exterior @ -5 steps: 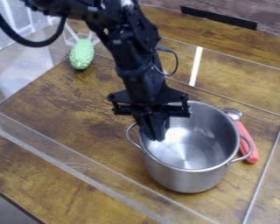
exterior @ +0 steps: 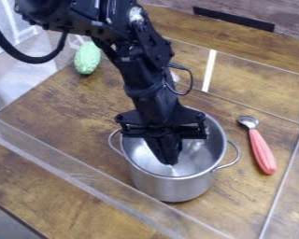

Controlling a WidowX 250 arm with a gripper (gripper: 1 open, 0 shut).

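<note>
The black gripper [exterior: 164, 140] is lowered into a steel pot [exterior: 171, 182] at the centre of the camera view, over its back half. Its fingertips are dark against the pot's opening, so their spread and anything between them cannot be made out. The pot's two loop handles stick out to left and right.
A red-handled spoon [exterior: 262, 149] lies to the right of the pot. A green vegetable-like object [exterior: 87, 58] is at the back left. The wooden table [exterior: 52, 140] is bare left of the pot, with clear panels along its edges.
The pot has moved to the left, uncovering more of the spoon. The gripper has moved slightly and is now farther over the pot's opening.
</note>
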